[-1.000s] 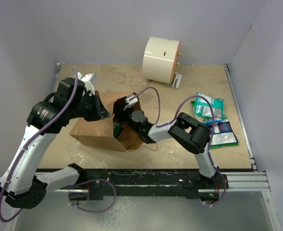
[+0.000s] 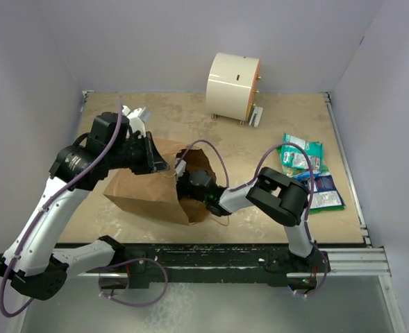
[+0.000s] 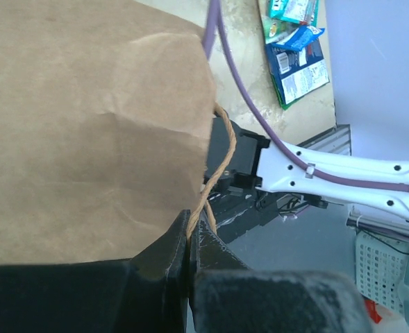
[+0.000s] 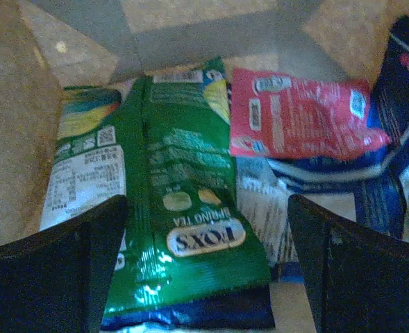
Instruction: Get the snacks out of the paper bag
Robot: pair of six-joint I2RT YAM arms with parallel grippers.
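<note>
The brown paper bag lies on its side with its mouth facing right. My left gripper is shut on the bag's twisted handle, at the bag's upper edge. My right gripper reaches into the mouth, its fingers open and wide apart. Ahead of its fingers, in the right wrist view, lies a green Fox's snack pack, partly between them. A small red packet rests to the right of it, above a dark blue pack. From the top, the bag and arm hide these snacks.
Several snack packs lie on the table at the right, among them a teal one and a dark blue one. A cream-coloured drum stands at the back. Bare table shows between the drum and right arm.
My right gripper has moved towards the front and lies lower in the bag's mouth. My left gripper and the bag's mouth have shifted slightly right.
</note>
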